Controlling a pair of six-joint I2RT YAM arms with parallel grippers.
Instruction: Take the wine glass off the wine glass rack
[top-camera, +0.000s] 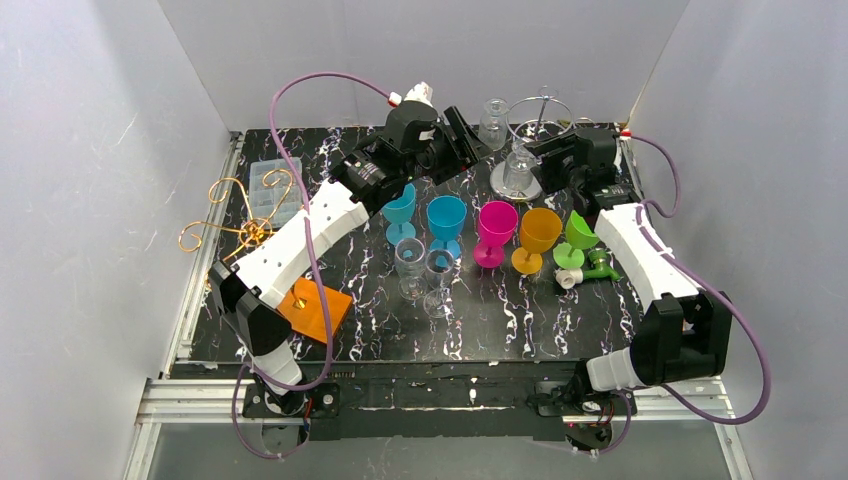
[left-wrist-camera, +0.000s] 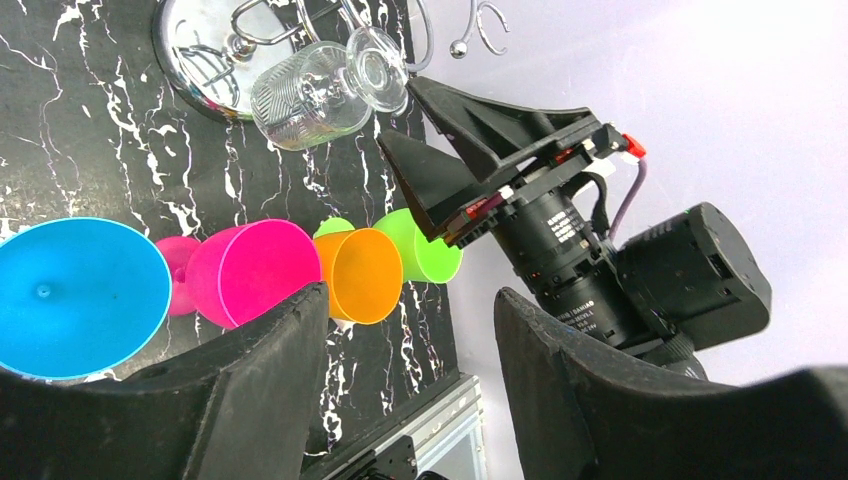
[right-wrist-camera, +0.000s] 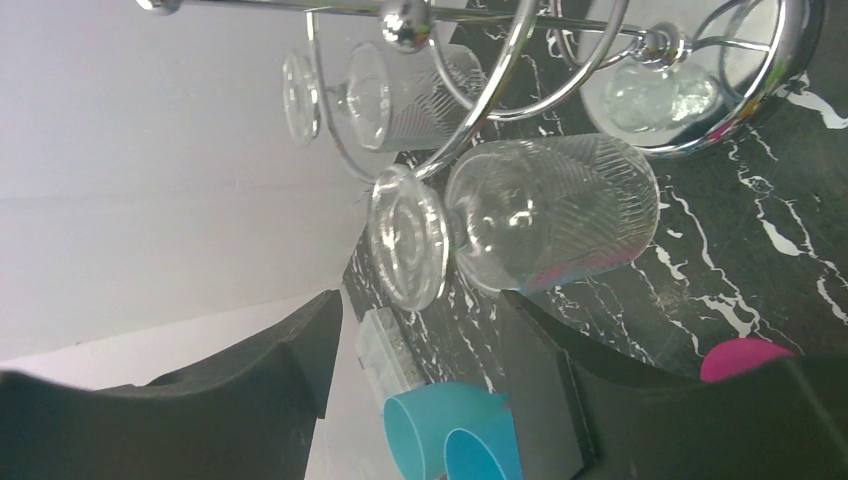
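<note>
The chrome wine glass rack (top-camera: 515, 185) stands at the back right with clear glasses hanging on it. One glass (right-wrist-camera: 555, 210) hangs close in front of my right gripper (top-camera: 540, 160), its foot just above the fingers in the right wrist view; that gripper is open, with nothing held. Another hanging glass (top-camera: 493, 125) is on the rack's left side. My left gripper (top-camera: 470, 140) is open and empty, left of the rack, above the cups.
A row of blue, pink (top-camera: 496, 225), orange and green goblets stands in front of the rack. Two clear flutes (top-camera: 438, 285) stand nearer the front. A gold wire stand (top-camera: 255, 225) with a flat orange base and a clear box occupy the left.
</note>
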